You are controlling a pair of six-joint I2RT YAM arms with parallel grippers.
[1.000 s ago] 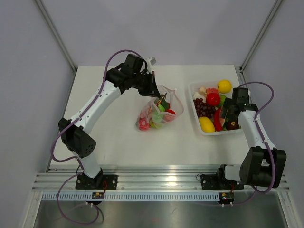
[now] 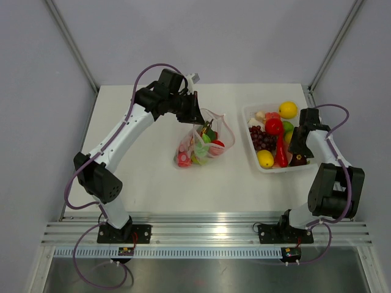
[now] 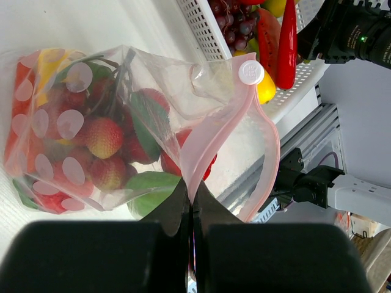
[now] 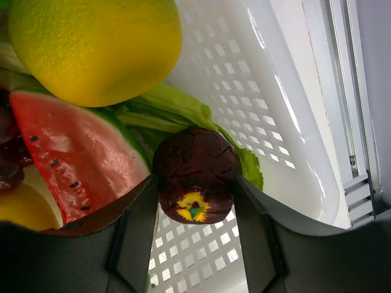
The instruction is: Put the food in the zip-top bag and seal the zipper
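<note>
The clear zip top bag [image 2: 186, 149] stands left of the basket with its mouth spread, several pieces of food inside, strawberries [image 3: 102, 135] among them. My left gripper is shut on the bag's pink rim [image 3: 211, 143], whose pinched part is hidden between the fingers. A white slider [image 3: 251, 72] sits at the rim's far end. Over the basket's near right corner, my right gripper is shut on a dark round fruit [image 4: 194, 155] with a yellow star-shaped mark; a finger presses each side. That fruit is still down inside the basket.
The white basket [image 2: 252, 160] holds grapes [image 2: 263, 139], a red chili [image 2: 281, 151], a watermelon slice [image 4: 82, 149], yellow fruits and more food. Its slotted wall [image 4: 269, 104] rises close beside the held fruit. Bare table [image 2: 226, 189] lies in front of the bag.
My right gripper has come down toward the basket's near right corner and now has the dark fruit between its fingers. The chili and a yellow fruit shifted slightly. Left arm and bag look unmoved.
</note>
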